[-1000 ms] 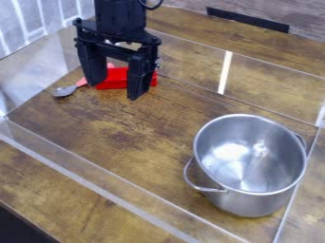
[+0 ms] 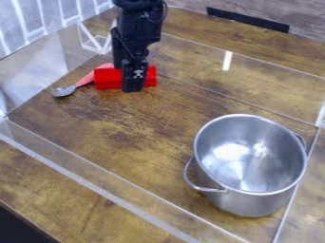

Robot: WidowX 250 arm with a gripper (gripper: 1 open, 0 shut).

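Observation:
A black gripper [image 2: 132, 68] hangs at the upper middle, pointing down over a red block [image 2: 109, 78] that lies on the wooden table. Its fingers are open, just in front of or around the block; I cannot tell whether they touch it. A spoon [image 2: 65, 90] with a red handle lies left of the block, the handle end partly behind it.
A large steel pot [image 2: 248, 166] with handles stands at the lower right. Clear low walls edge the workspace. The table's middle [image 2: 146, 133] and upper right are free.
My gripper has moved back, away from the camera, and turned, so it looks narrower. More of the red block now shows.

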